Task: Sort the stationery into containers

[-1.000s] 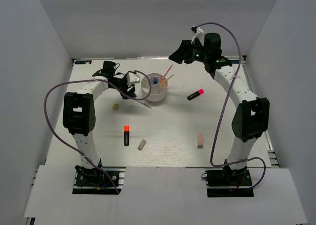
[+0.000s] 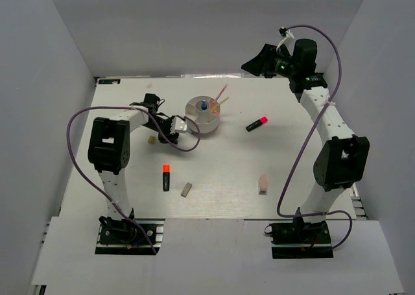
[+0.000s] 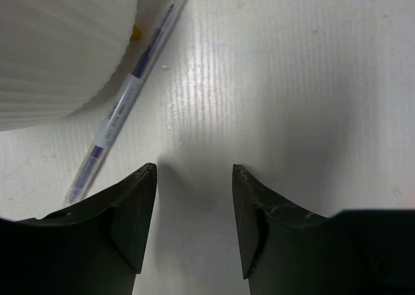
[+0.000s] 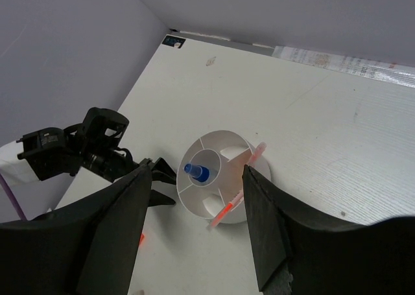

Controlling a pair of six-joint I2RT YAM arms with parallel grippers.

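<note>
The round white divided container [image 2: 203, 122] holds a blue item [image 4: 199, 173] in its centre and pink and yellow sticks [image 2: 218, 96]. My left gripper is low over the table at the container's left, part open, with a clear pen [image 3: 123, 104] lying beside its fingers and the container wall. My right gripper is raised at the back right, fingers apart, nothing between them. An orange-capped marker [image 2: 166, 177], a pink-capped marker [image 2: 257, 124], a grey eraser [image 2: 187, 189], a pink block [image 2: 262, 184] and a small yellow piece [image 2: 151, 140] lie loose.
The white table [image 2: 220, 172] is mostly clear in the middle and front. Grey walls bound it at the back and sides. Looped purple cables run along both arms and over the left gripper.
The left gripper has moved down and toward the front, now covering the clear pen in the top view. The right arm has moved to the right, away from the container.
</note>
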